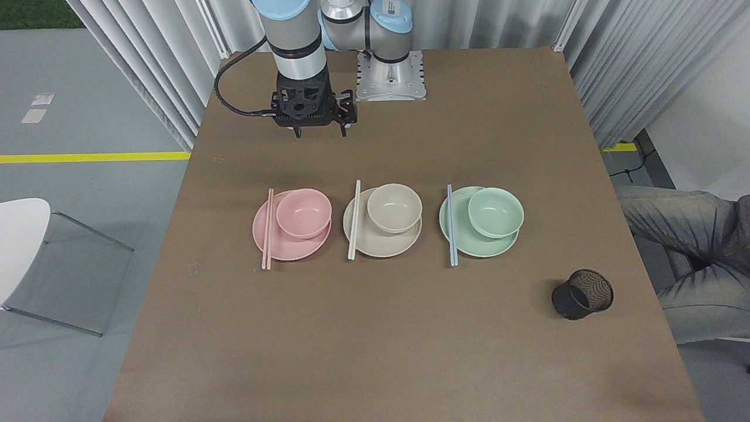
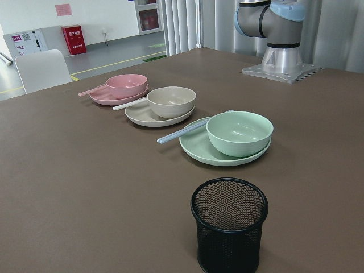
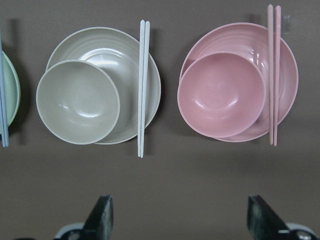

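Observation:
Three place settings stand in a row: pink bowl (image 1: 303, 212) on a pink plate (image 1: 288, 249) with pink chopsticks (image 1: 268, 228), cream bowl (image 1: 394, 207) on a cream plate (image 1: 379, 246) with white chopsticks (image 1: 354, 219), and green bowl (image 1: 495, 211) on a green plate (image 1: 478, 246) with pale blue chopsticks (image 1: 452, 225). My gripper (image 1: 321, 130) is above the table behind the pink and cream settings, fingers apart, with nothing visible between them; in the wrist view its open fingertips are at the bottom edge.
A black mesh cup (image 1: 582, 294) stands at the front right of the brown table (image 1: 394, 351). A person's legs are beside the right edge, a white chair (image 1: 21, 246) off the left. The table's front half is mostly clear.

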